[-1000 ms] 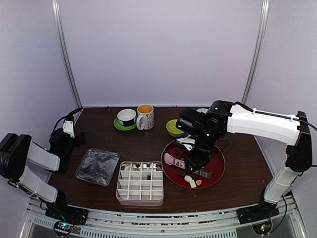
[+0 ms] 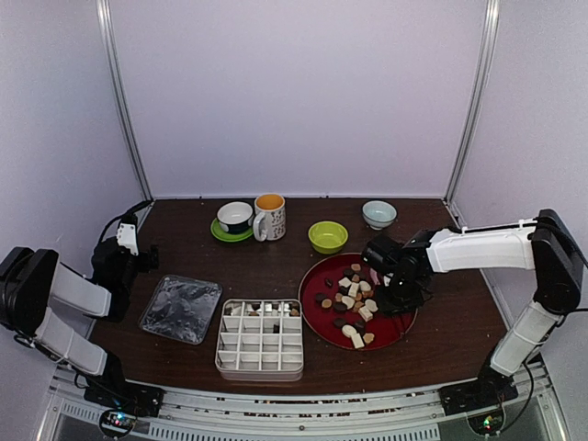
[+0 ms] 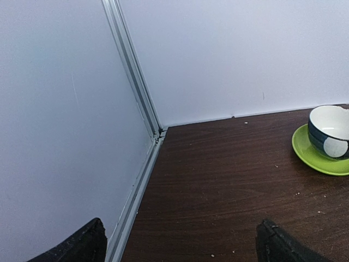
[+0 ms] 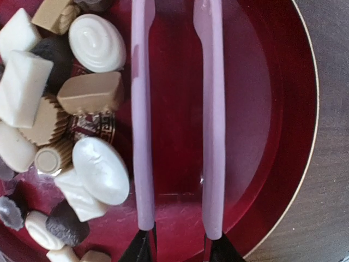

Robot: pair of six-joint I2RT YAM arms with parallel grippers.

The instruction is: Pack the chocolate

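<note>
Assorted chocolates (image 2: 354,294) lie on a red plate (image 2: 322,333); some sit in the top row of a white compartment box (image 2: 259,358). My right gripper (image 2: 386,285) is low over the plate's right side. In the right wrist view its pink tongs (image 4: 140,136) stand part open beside white, brown and dark pieces, with only red plate visible between them. My left gripper (image 2: 147,257) stands open at the left, its fingertips at the bottom of the left wrist view, nothing between them.
A clear lid (image 2: 180,309) lies left of the box. A green saucer with a bowl (image 2: 235,217), a mug (image 2: 270,220), a green bowl (image 2: 328,235) and a pale bowl (image 2: 379,211) stand behind. The back left corner of the table is clear.
My right gripper has moved rightward from over the middle of the plate to its right side, uncovering the chocolates. The left arm has not moved.
</note>
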